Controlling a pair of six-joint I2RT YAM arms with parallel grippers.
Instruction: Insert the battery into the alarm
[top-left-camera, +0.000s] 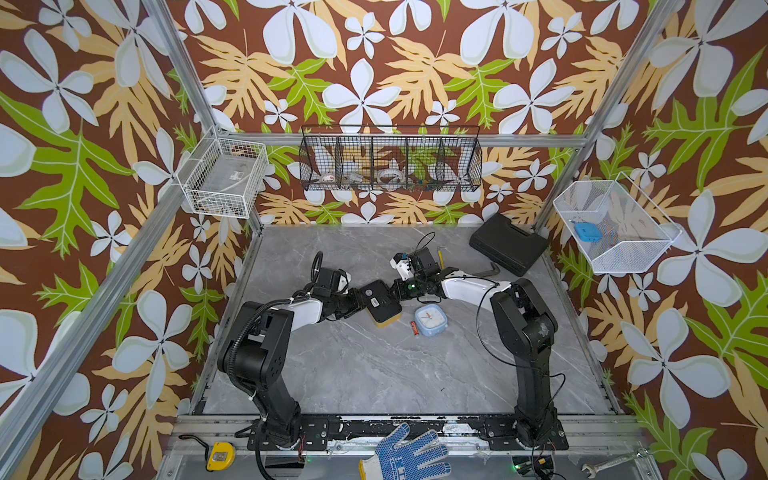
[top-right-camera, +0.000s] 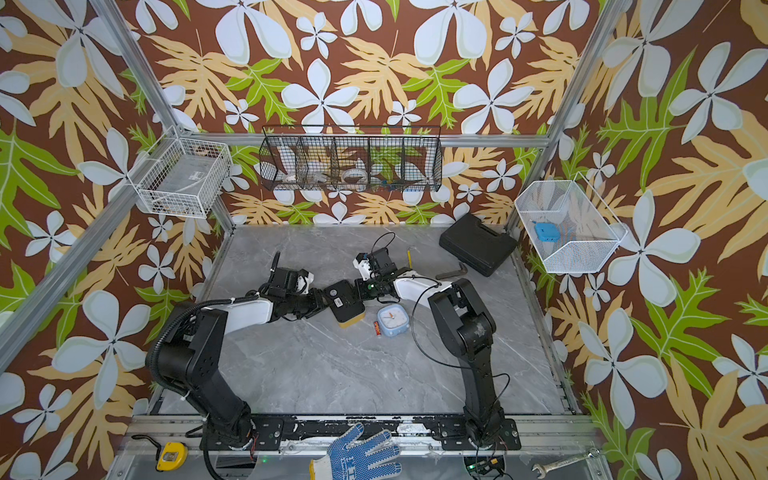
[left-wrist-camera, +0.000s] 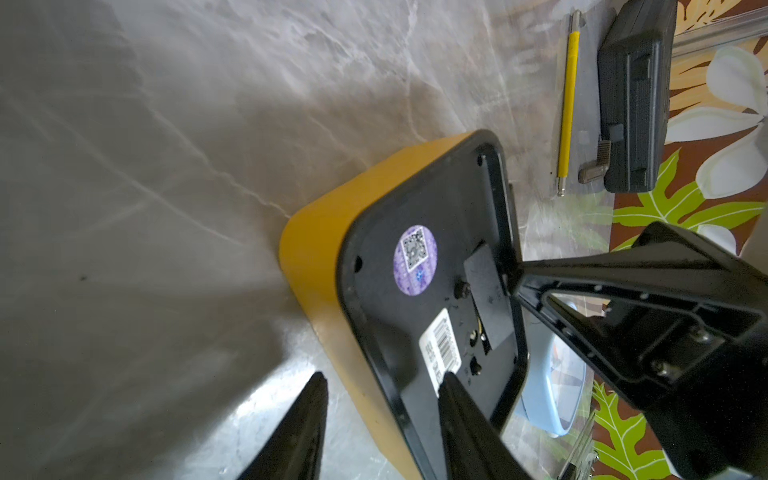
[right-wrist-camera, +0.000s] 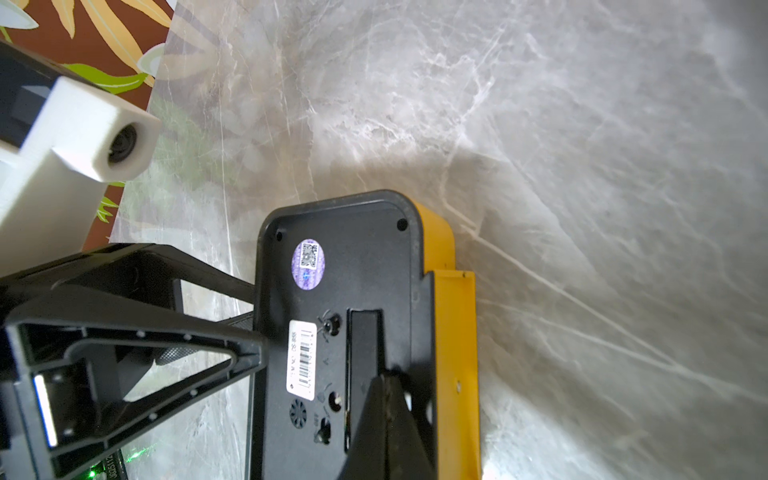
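The alarm (top-left-camera: 382, 299), yellow-sided with a black back, lies between my grippers on the marble table. In the left wrist view my left gripper is open, its fingers at the alarm's yellow side and black rim. My right gripper is shut, its tip against the alarm's back beside a dark strip along the battery opening. A blue box (top-right-camera: 393, 319) with a small red cylinder (top-right-camera: 377, 328) beside it, perhaps a battery, lies to the right of the alarm.
A black case (top-left-camera: 509, 244), a yellow tool (left-wrist-camera: 569, 96) and a dark metal tool lie at the back right. Wire baskets (top-left-camera: 389, 164) hang on the walls. The table's front and left are clear.
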